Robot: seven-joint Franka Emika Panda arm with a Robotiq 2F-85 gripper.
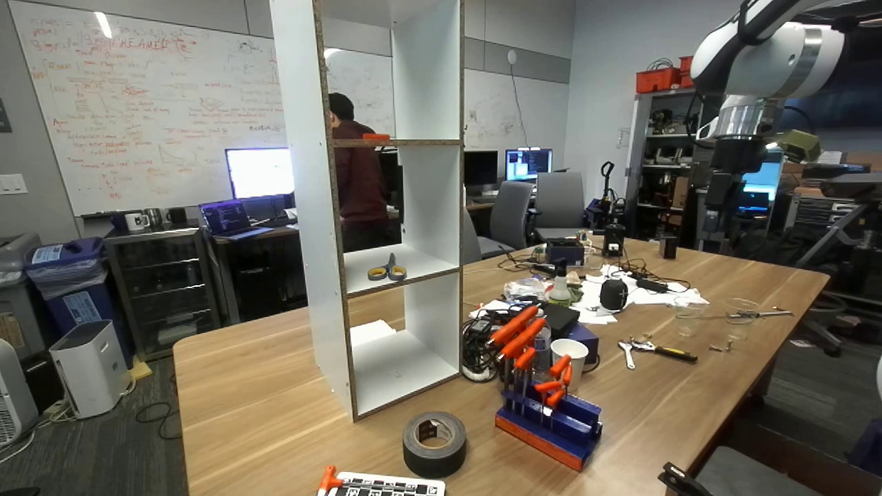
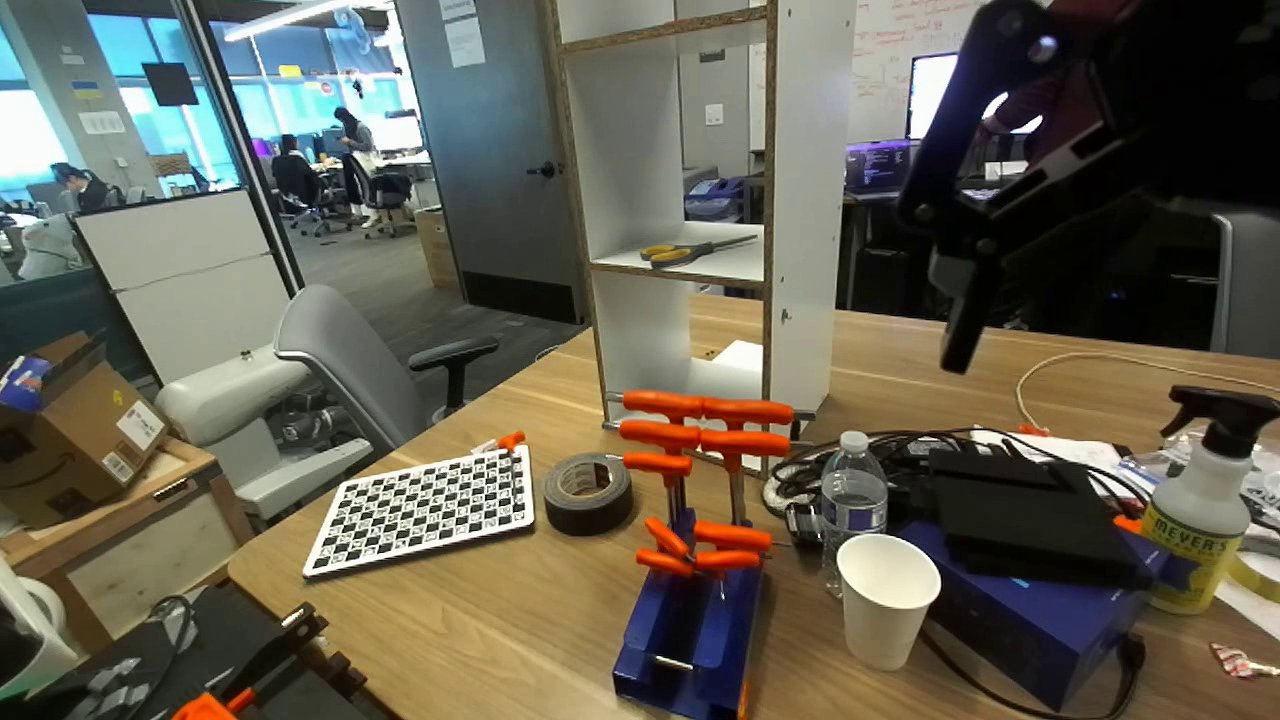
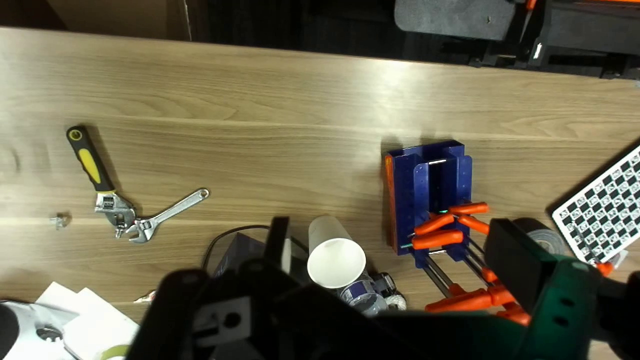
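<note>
My gripper is open high over the table, its two dark fingers (image 3: 277,237) wide apart and nothing held between them. Far below, in the wrist view, the gap shows a white paper cup (image 3: 336,264) and a blue tool stand (image 3: 426,174) with orange-handled hex keys (image 3: 438,239). In exterior view 1 the gripper hangs at the right, well away from the white shelf (image 1: 305,207). Scissors (image 1: 386,271) lie on the shelf's middle board, and an orange item (image 1: 376,137) rests on the board above.
Two wrenches (image 3: 171,211) lie on the table. A black tape roll (image 2: 588,494) and a checkered board (image 2: 420,510) sit near the shelf. A water bottle (image 2: 853,492), cables, a blue box (image 2: 1044,624) and a spray bottle (image 2: 1194,516) crowd the middle. Bare wood (image 3: 270,144) runs along the near edge.
</note>
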